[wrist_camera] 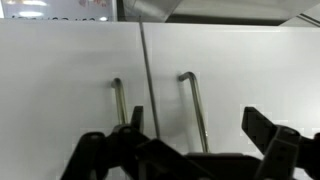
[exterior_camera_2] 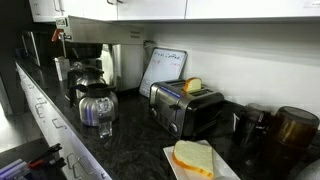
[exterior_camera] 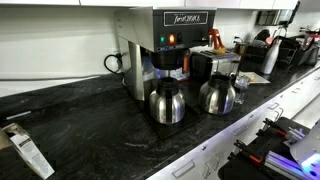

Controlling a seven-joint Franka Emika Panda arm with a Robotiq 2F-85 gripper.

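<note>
In the wrist view my gripper stands open, its dark fingers wide apart with nothing between them. It faces white cabinet fronts [wrist_camera: 235,75] with two metal bar handles [wrist_camera: 197,108]. From exterior view 1, the arm is at the lower right, in front of the counter. One steel carafe [exterior_camera: 167,103] sits under the coffee maker [exterior_camera: 170,35]; another carafe [exterior_camera: 217,96] is on the counter to its right. A clear glass [exterior_camera_2: 105,118] stands beside a carafe in exterior view 2.
A toaster [exterior_camera_2: 187,108] has a bread slice [exterior_camera_2: 193,86] sticking out of its top. More bread [exterior_camera_2: 194,158] lies on a white board nearby. Dark canisters [exterior_camera_2: 290,138] stand to the right. Left of the coffee maker, the black counter [exterior_camera: 90,125] is largely clear, with a bag [exterior_camera: 28,150] at its end.
</note>
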